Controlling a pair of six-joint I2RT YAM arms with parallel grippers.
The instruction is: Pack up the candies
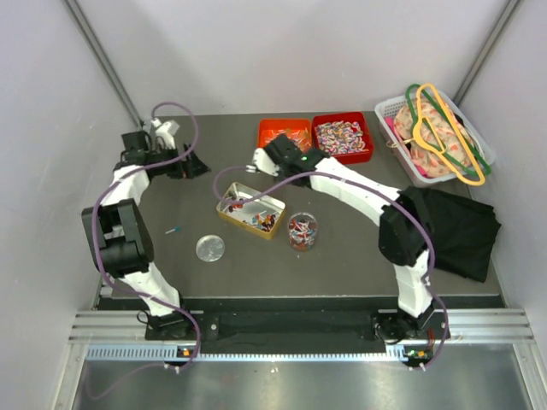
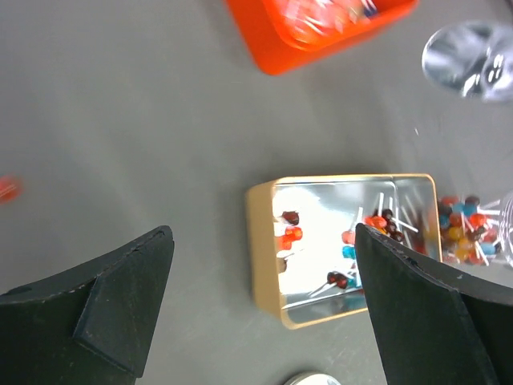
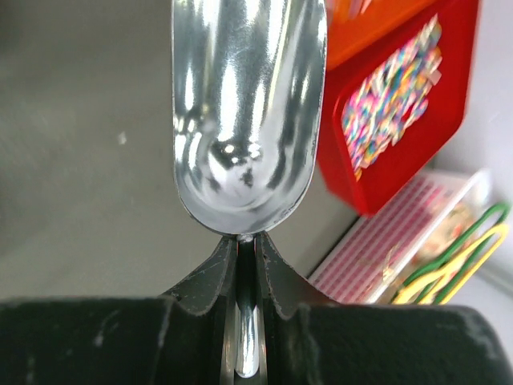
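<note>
My right gripper is shut on the handle of a shiny metal scoop point(image 3: 244, 104), whose visible bowl face looks empty. From above, that gripper is near the front of the orange tray point(image 1: 262, 130), its fingertips hidden by the arm. A gold-rimmed tin point(image 2: 264, 249) holds loose lollipops point(image 2: 389, 220), with bare floor showing among them. Left of the tin, my left gripper stands open, nothing between its fingers. Beside the tin is a clear jar of lollipops point(image 1: 302, 231). Candies fill the orange tray and the red tray point(image 1: 369, 152).
A round clear lid point(image 1: 209, 248) lies front-left of the tin, and a small stick-like piece point(image 1: 173, 229) behind it. A blurred red candy point(image 2: 8, 188) is at the left wrist view's edge. A white basket with hangers point(image 1: 389, 108) and black cloth point(image 1: 449, 231) occupy the right side.
</note>
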